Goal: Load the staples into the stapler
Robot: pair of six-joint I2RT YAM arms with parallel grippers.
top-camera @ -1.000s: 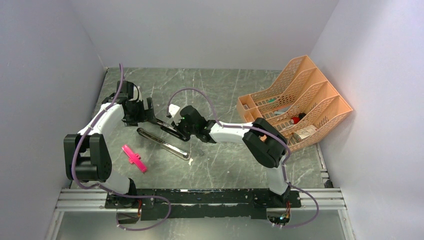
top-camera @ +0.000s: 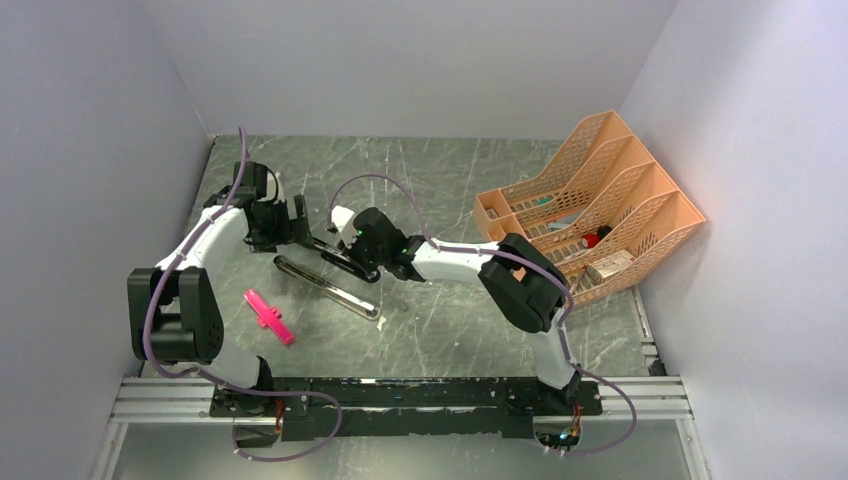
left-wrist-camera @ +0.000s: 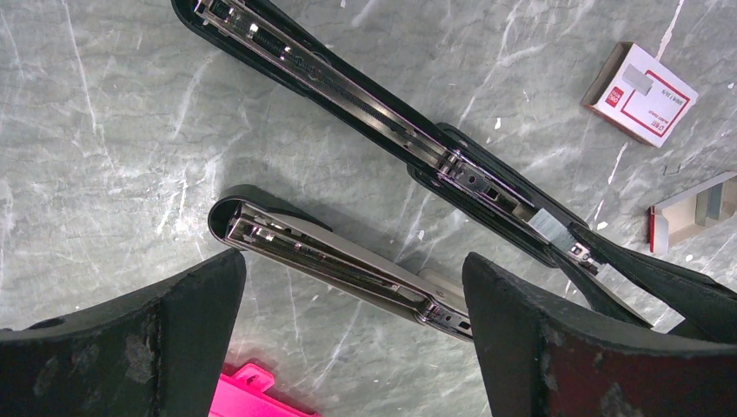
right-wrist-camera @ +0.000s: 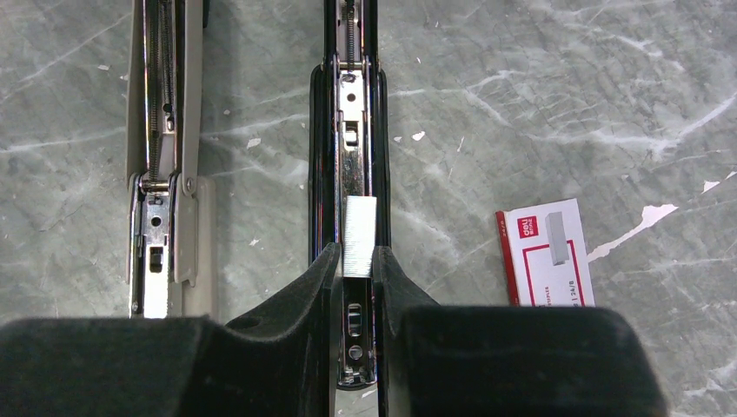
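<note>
The black stapler (right-wrist-camera: 322,161) lies opened out, its metal channel facing up. A silvery strip of staples (right-wrist-camera: 360,233) is between my right gripper's fingertips at that channel, appearing roughly lined up along it. My right gripper is open, with one fingertip on either side of the strip's near end and narrow gaps beside it; how deep the strip sits is hard to tell. In the left wrist view, the wide-open left gripper hovers over the beige stapler (left-wrist-camera: 348,252), holding nothing. The black stapler (left-wrist-camera: 348,95) runs diagonally above it there.
A small white-and-red staple box (left-wrist-camera: 647,97) lies beyond the black stapler, near an open box part (left-wrist-camera: 695,213). Toward the front left is a pink stapler (top-camera: 268,317). An orange organizer (top-camera: 580,190) stands at the right. The table's back middle is clear.
My right gripper has shifted slightly leftward in the top view, staying at the black stapler. The left arm, both other staplers and the organizer look unmoved.
</note>
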